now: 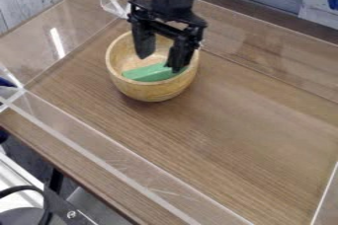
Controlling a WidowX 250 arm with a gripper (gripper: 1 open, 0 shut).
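Note:
My gripper is open, its dark body hanging over the wooden bowl at the upper middle, fingers reaching down into it. A green oblong object lies on the bowl's bottom, just below the fingers. The gripper partly hides the bowl's back rim and inside.
The wooden table is clear to the right and in front of the bowl. A clear plastic item stands at the back left behind the gripper. Dark hardware with a grey part sits at the lower left corner.

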